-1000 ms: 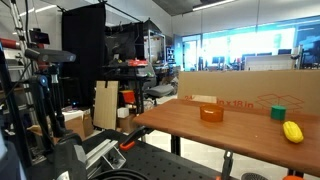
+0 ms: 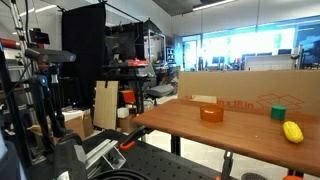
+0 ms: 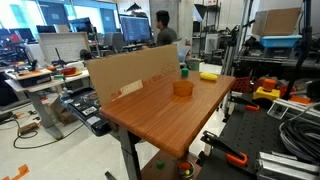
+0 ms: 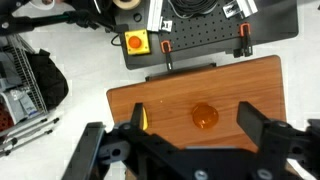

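An orange bowl rests on the brown wooden table; exterior view 2 shows the same bowl. The yellow, elongated object lies near the table's right end, with a green cup behind it. From above, in the wrist view, my gripper is open, its dark fingers spread wide and nothing between them. Beyond the fingers the bowl is visible well below, and part of the yellow object shows beside the left finger. I cannot make out the green cup there.
A cardboard panel stands along the table's far side. By the opposite edge is a dark base platform with clamps, cables and a yellow box with a red button. Much of the tabletop around the bowl is bare.
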